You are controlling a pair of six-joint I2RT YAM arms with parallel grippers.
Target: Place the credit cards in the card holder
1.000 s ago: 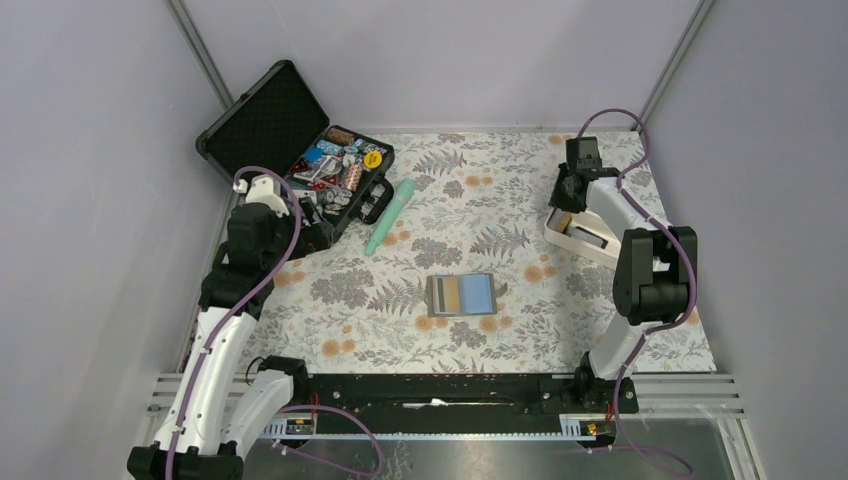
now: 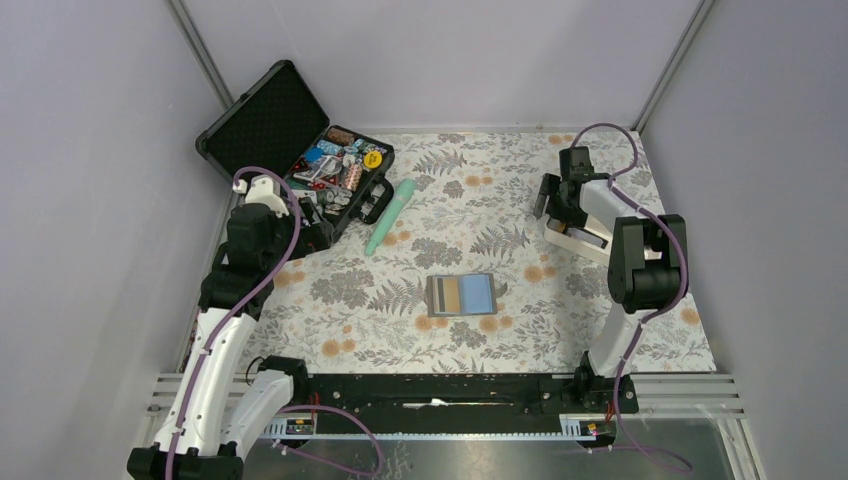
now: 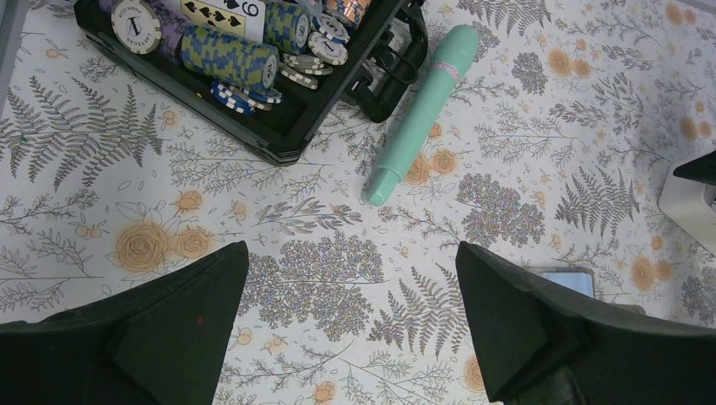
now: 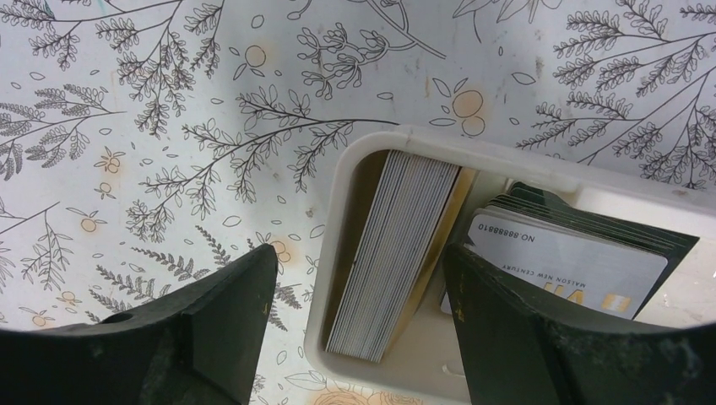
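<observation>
A white tray [image 4: 523,159] stands at the table's right side. In its left end a row of cards [image 4: 397,253] stands on edge, with tan pieces at both sides. Beside that row lies a stack of dark and white cards [image 4: 566,261]. My right gripper is open above this end of the tray, one finger outside the wall and the other over the inside, nothing held. At mid-table lies a flat case [image 2: 461,295] with tan and blue faces, perhaps the card holder. My left gripper stands open and empty over bare table at the left.
An open black case [image 2: 340,165] with poker chips and playing cards occupies the back left. Next to it lies a green stick-like object [image 2: 390,217]. Bare patterned table surrounds the flat case.
The right gripper's fingers have spread open over the tray's left end, and the right arm has shifted slightly left and toward the front. The left arm, tray and flat case have stayed put.
</observation>
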